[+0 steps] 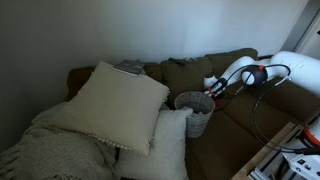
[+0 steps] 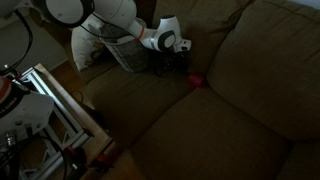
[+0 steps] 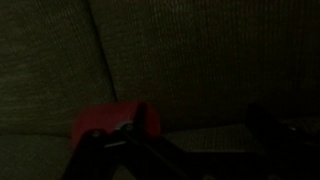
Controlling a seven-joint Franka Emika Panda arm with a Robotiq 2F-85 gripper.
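A red item lies at the crease between seat and backrest, partly covered by the dark left finger in the wrist view. In exterior view 2 the red patch shows small on the seat, just below and right of my gripper. The gripper points down at the sofa, its fingers spread apart and nothing clear between them. The red item sits at the left finger; whether they touch is too dark to tell. From exterior view 1, the gripper is right of the wicker basket.
The brown sofa has a wide bare seat in front. A large cream pillow and a white pillow lie left of the basket. Behind the arm rises the backrest. A wooden-edged table stands nearby.
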